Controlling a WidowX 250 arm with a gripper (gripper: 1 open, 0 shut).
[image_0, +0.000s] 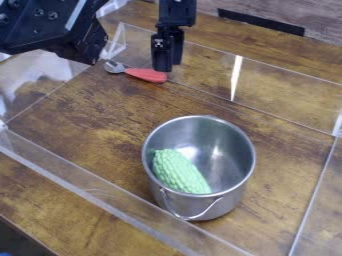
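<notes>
My gripper (167, 62) hangs at the top centre of the camera view, open, its dark fingers pointing down just above and behind a red-handled tool (146, 75) with a pale metal head, which lies on the wooden table. In the lower middle stands a steel pot (230, 150) with a wire handle, holding a light green corn cob (181, 172) that leans along its left side.
The wooden table (80, 130) is bordered by clear plastic walls along the back, left and right. The dark arm fills the upper left. Bare table lies left of the pot and to its upper right.
</notes>
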